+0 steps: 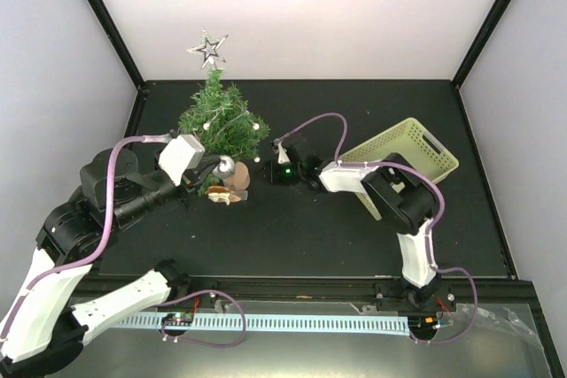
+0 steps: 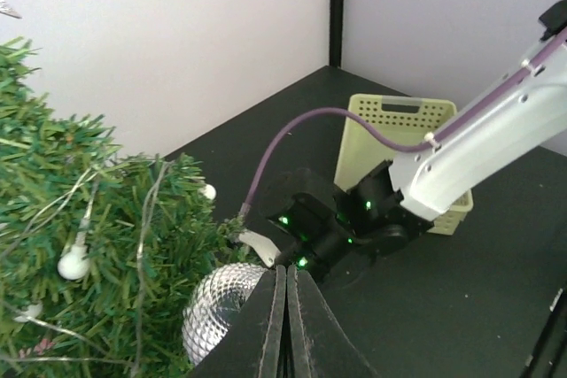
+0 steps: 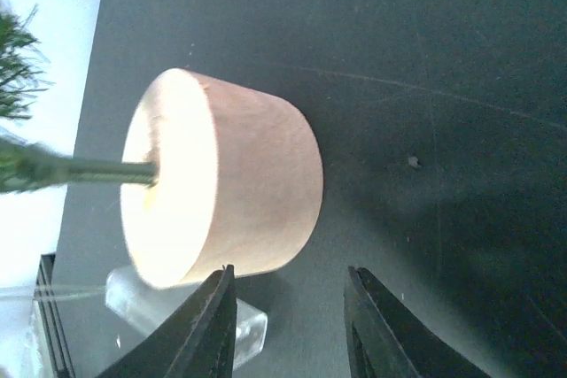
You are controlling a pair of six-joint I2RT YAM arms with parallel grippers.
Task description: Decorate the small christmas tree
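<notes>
The small green Christmas tree [image 1: 221, 126], topped by a silver star [image 1: 209, 49], leans over its round wooden base [image 3: 266, 183]. A shiny silver ball [image 1: 224, 167] is low at the tree's front. My left gripper is shut close beside that ball [image 2: 217, 307]; nothing shows between its fingers, and whether a thin loop is pinched there is hidden. On the base's right side, my right gripper [image 1: 271, 172] is near the table. Its fingers [image 3: 210, 320] stand part open with nothing between them, facing the wooden base.
A pale green basket [image 1: 438, 143] stands at the right, partly behind the right arm. Light bulbs [image 2: 73, 263] on a wire run through the branches. A clear box [image 3: 146, 303] lies beside the base. The table's front middle is clear.
</notes>
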